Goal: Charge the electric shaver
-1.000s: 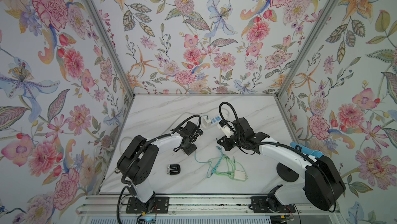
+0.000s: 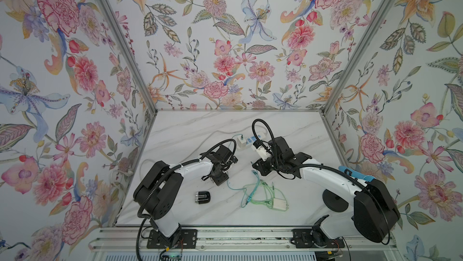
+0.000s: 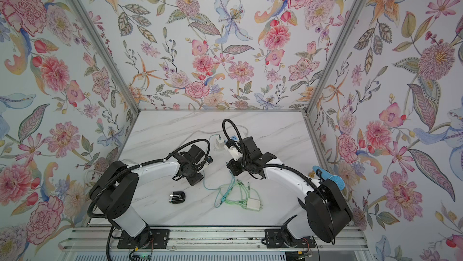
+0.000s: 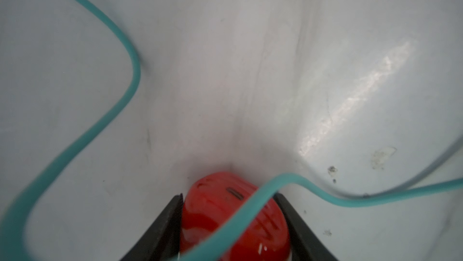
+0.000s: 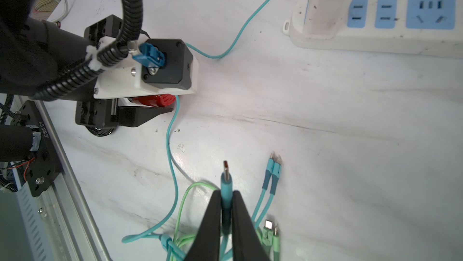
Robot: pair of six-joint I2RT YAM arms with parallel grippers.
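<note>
In the left wrist view, the red end of the shaver lies at the bottom, between the two black fingers of my left gripper. Its sides look close to both fingers, but whether they grip it is unclear. A teal cable crosses in front of the shaver, and the rest of its body is hidden. In the right wrist view, my right gripper is shut on a teal cable plug, whose metal tip points up the frame. The shaver shows there under the left gripper.
A white power strip with a white adapter plugged in stands at the back. Loose teal plugs, green cables and a white charger block lie near the middle front. A black plug-like block sits front left.
My left gripper has shifted a little toward the front. The right arm has drifted slightly left. The cables and the black block stay in place.
</note>
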